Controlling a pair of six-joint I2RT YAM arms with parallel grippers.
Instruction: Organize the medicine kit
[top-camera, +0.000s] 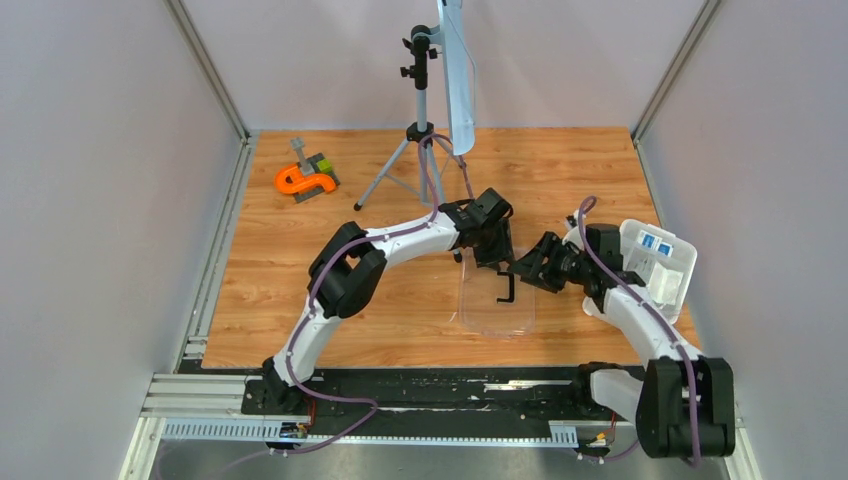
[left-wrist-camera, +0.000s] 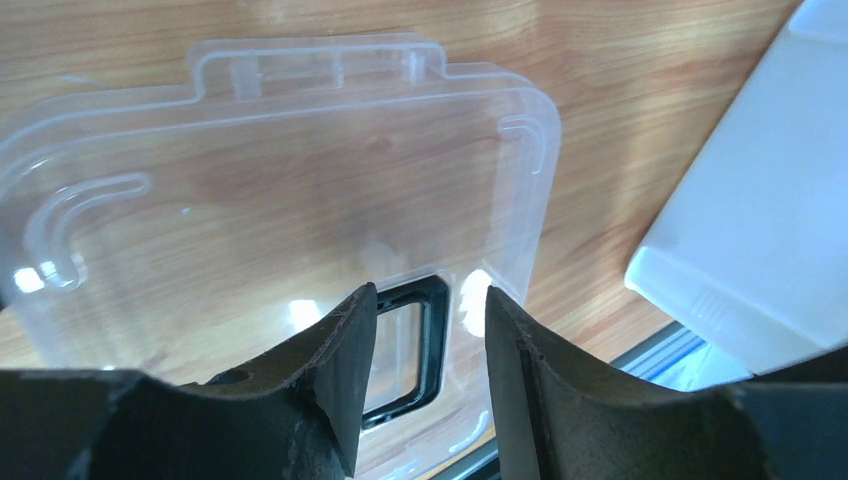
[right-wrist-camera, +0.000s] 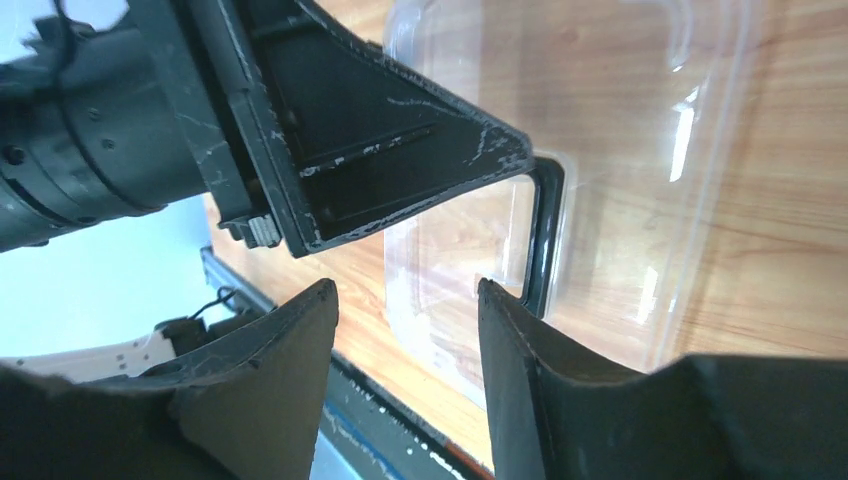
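Observation:
A clear plastic lid lies flat on the table between my arms. Its black handle shows near one end. My left gripper stands open above the lid's far end, and the handle appears between its fingers in the left wrist view; contact cannot be judged. At the lid's right side is my right gripper, open and holding nothing. One left finger overlaps the end of the handle in the right wrist view. The white kit box sits at the right, part hidden behind my right arm.
Small white and blue packets lie inside the box. A tripod stands at the back middle. An orange, grey and green object rests at the back left. The table's left front is clear.

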